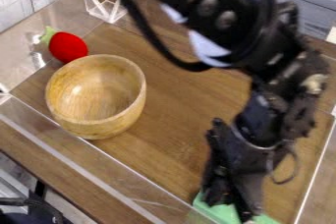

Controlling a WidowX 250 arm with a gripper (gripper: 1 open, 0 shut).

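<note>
The black robot arm fills the right side of the view, with my gripper (226, 189) low at the bottom right, over a green flat object (257, 217) near the front edge of the tray. The fingertips are dark and blurred against it, so whether anything is between them is hidden. A wooden bowl (94, 95) sits on the left, and a red plush vegetable (69, 48) with a pale green top lies behind it.
Clear low plastic walls (79, 155) edge the wooden board (178, 135) at front and sides. The middle of the board is bare. A white panel stands at the back left.
</note>
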